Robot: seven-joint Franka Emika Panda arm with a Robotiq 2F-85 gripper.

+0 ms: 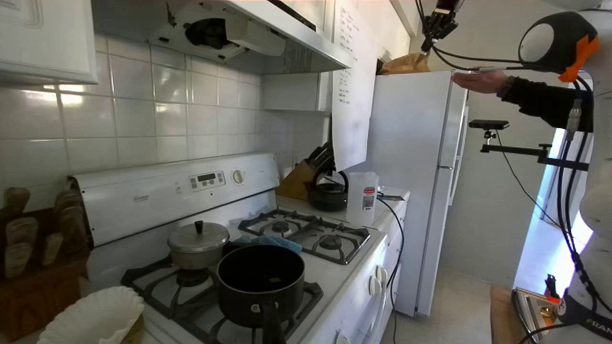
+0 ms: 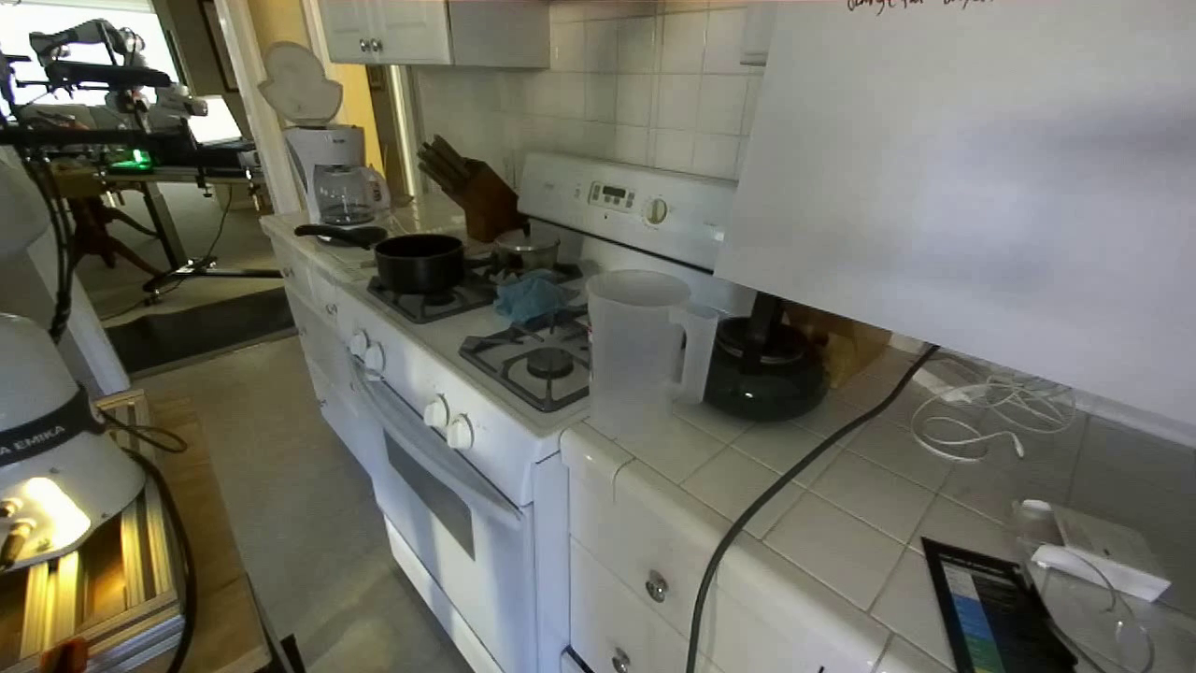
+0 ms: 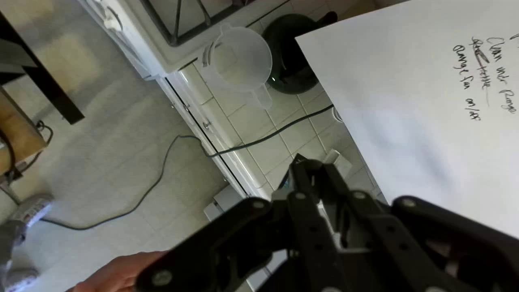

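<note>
High up at the top right of exterior view 1, my gripper hangs pointing down, in front of the upper part of the fridge. From the wrist view, the dark fingers of the gripper stand close together at their tips. Whatever may be between them is too dark and small to make out. A person's open hand reaches in from the right, a little below and apart from the gripper; part of the hand shows at the bottom of the wrist view.
A hanging paper sheet is close beside the gripper. Below are a plastic pitcher, a dark kettle, a black pot, a lidded pot and a blue cloth. A black cable crosses the counter.
</note>
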